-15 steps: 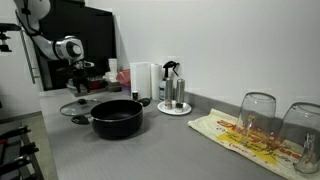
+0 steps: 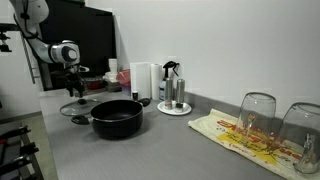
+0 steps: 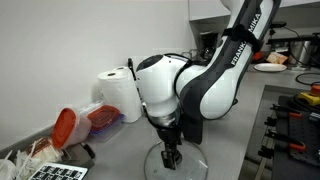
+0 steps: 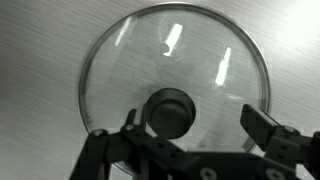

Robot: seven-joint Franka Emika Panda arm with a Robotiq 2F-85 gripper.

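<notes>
A round glass lid [image 4: 215, 75] with a black knob [image 4: 171, 112] lies flat on the table. Above it hangs my gripper, its fingers wide apart and nothing held. In the wrist view the knob sits between the two fingers, close to the left one. From the side, the gripper [image 3: 172, 158] is low over the lid [image 3: 190, 172]. Contact with the knob cannot be made out. A black pot [image 2: 117, 120] with no lid on it stands beside the glass lid [image 2: 80, 106].
A white plate [image 2: 174, 109] with bottles and grinders stands behind the pot. Two upturned glass jars [image 2: 257, 112] rest on a yellow patterned cloth [image 2: 218, 128] at the right. The front middle of the table is bare.
My gripper has come down closer to the lid over the last second. Pot and lid keep their places.
</notes>
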